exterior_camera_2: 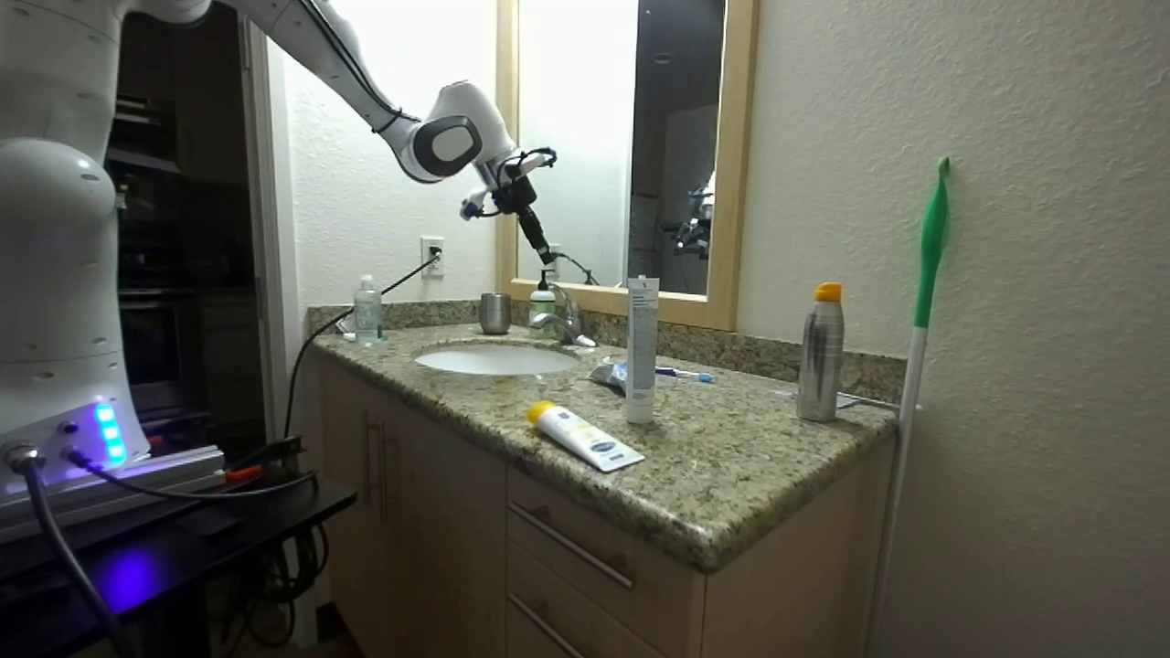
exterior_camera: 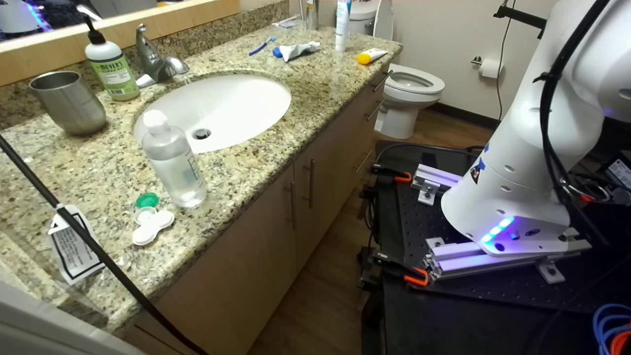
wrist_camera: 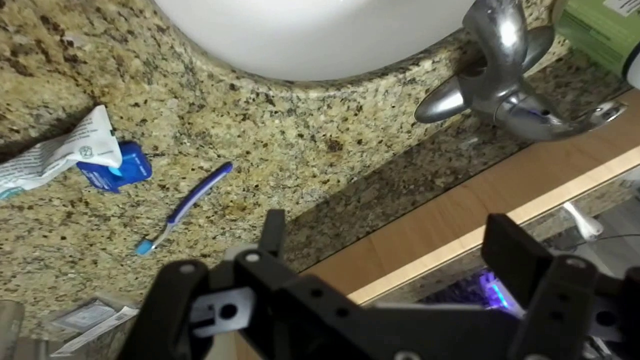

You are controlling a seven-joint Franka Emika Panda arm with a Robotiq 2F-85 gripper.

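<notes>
My gripper is open in the wrist view, its two black fingers wide apart with nothing between them. Below it lie the granite counter and the wooden mirror frame (wrist_camera: 444, 222). A blue and white toothbrush (wrist_camera: 195, 195) rests on the counter, to the left of the fingers in that view. Farther left is a crumpled white tube (wrist_camera: 66, 153) with a small blue box against its flat end. In exterior view 2 the gripper (exterior_camera_2: 545, 254) hangs in the air near the mirror, above the counter. Exterior view 1 shows the arm's base but no gripper.
The faucet (wrist_camera: 504, 72) and green soap bottle (exterior_camera: 112, 65) stand behind the sink (exterior_camera: 236, 112). A metal cup (exterior_camera: 68, 101), clear bottle (exterior_camera: 171, 162) and lens case (exterior_camera: 153, 225) occupy the near end. An upright tube (exterior_camera_2: 642, 351), yellow-capped tube (exterior_camera_2: 587, 437) and spray can (exterior_camera_2: 820, 356) stand or lie opposite.
</notes>
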